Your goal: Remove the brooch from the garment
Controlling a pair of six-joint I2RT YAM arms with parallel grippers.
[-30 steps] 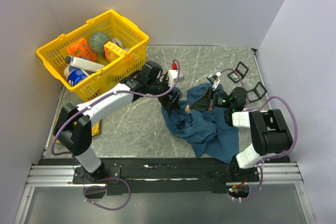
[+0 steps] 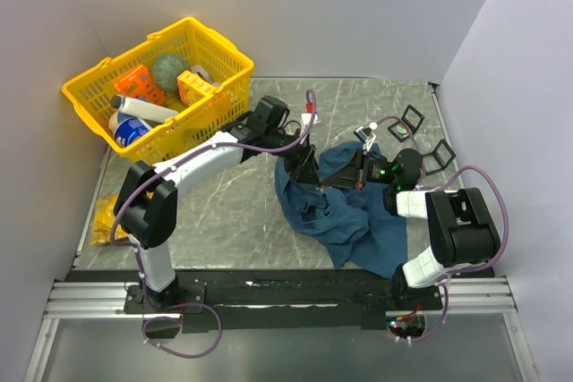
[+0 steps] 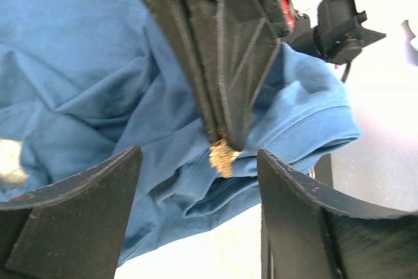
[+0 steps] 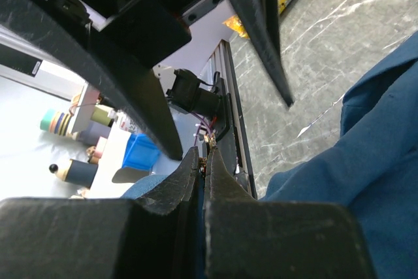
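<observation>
The small gold brooch [image 3: 224,158] sits at the tips of my right gripper [image 2: 324,183], which is shut on it. In the right wrist view a bit of the brooch [image 4: 209,140] pokes out past the closed fingertips. Blue cloth of the garment [image 2: 345,225] lies bunched beneath both grippers; whether the brooch is still fastened to it I cannot tell. My left gripper is part open, its two fingers on either side of the brooch and touching nothing that I can see. The left fingers [image 4: 166,138] also appear in the right wrist view.
A yellow basket [image 2: 85,96] full of goods stands at the back left. Two black frames [image 2: 439,157] lie at the right edge, and a yellow packet [image 2: 103,221] at the left. The grey tabletop [image 2: 224,230] is otherwise bare left of the garment.
My left arm has moved right and forward, bringing its gripper close to the right gripper's tips. The right arm and the garment stay where they were.
</observation>
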